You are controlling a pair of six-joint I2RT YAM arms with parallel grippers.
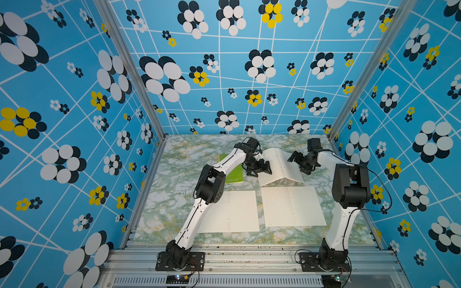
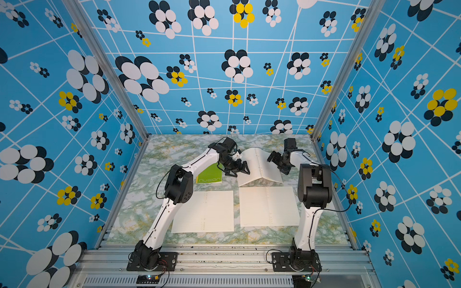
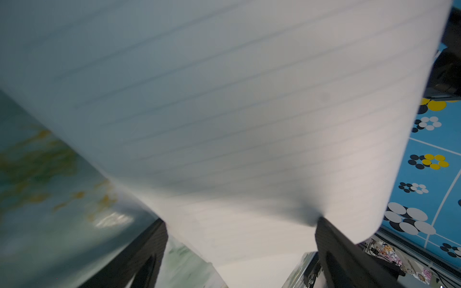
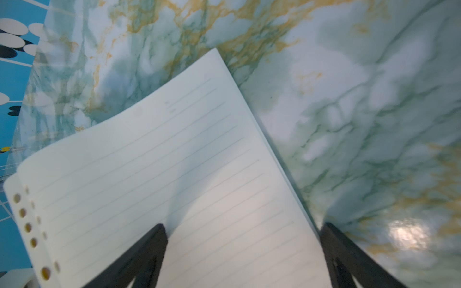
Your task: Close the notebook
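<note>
An open notebook (image 1: pixel 271 165) with pale lined pages lies at the back of the table, its spine raised like a low tent. My left gripper (image 1: pixel 260 169) is at its left half, with lined paper (image 3: pixel 240 120) filling most of the left wrist view; the fingers (image 3: pixel 144 256) are spread apart. At the right half is my right gripper (image 1: pixel 298 162). Its fingers (image 4: pixel 148 254) also stand wide apart in the right wrist view, one over the page (image 4: pixel 192 168) and the other by its outer edge. Whether any paper touches the fingers, I cannot tell.
Two more open notebooks lie flat in front, one on the left (image 2: pixel 218 211) and one on the right (image 2: pixel 283 206). A green closed notebook (image 2: pixel 209 175) sits partly under my left arm. Marbled table (image 1: pixel 177 163) is bare at the back left.
</note>
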